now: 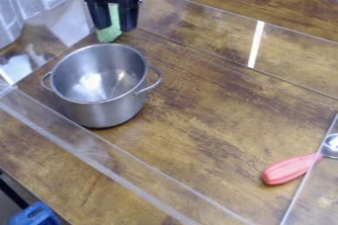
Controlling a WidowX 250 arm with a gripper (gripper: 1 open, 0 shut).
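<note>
My black gripper is at the top left, above and behind a steel pot with two side handles. A green object shows right at and below the fingers; whether they are shut on it I cannot tell. The pot stands upright on the wooden table.
A utensil with a red handle and a metal head lies at the lower right. Clear barriers border the table. A blue object sits at the bottom left corner. The middle of the table is clear.
</note>
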